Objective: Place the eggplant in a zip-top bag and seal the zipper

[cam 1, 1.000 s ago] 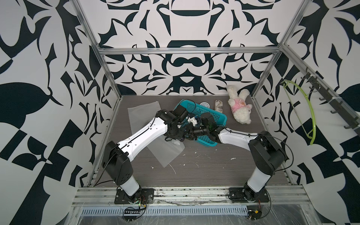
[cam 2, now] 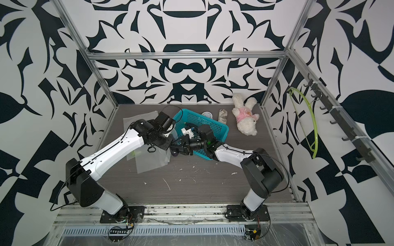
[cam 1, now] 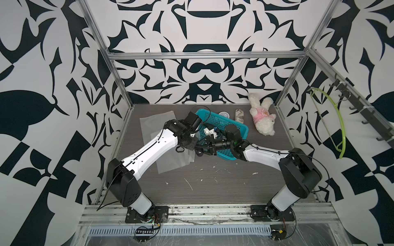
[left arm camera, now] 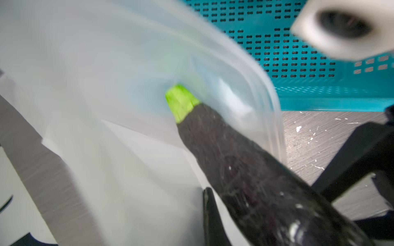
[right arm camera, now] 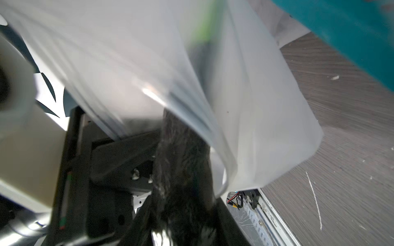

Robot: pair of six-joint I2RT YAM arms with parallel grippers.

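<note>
The translucent zip bag point(left arm camera: 102, 61) hangs by my left gripper point(cam 1: 189, 139), with its zipper edge open in both wrist views. The dark eggplant reaches into the bag, green stem first; the stem shows through the plastic in the right wrist view. My right gripper is shut on the eggplant's outer part. My left gripper is shut near the bag's mouth; what lies between its fingertips is hidden. In both top views the two grippers meet above the left edge of the basket, largely hiding bag and eggplant.
A teal basket point(cam 1: 242, 131) stands at the centre, with a round tin point(cam 1: 223, 114), a bottle-like item point(cam 1: 239, 116) and a plush toy point(cam 1: 263, 123) behind and right. Sheets point(cam 1: 154, 123) lie on the left. The front of the table is clear.
The bag's lower corner has moved back and left.
</note>
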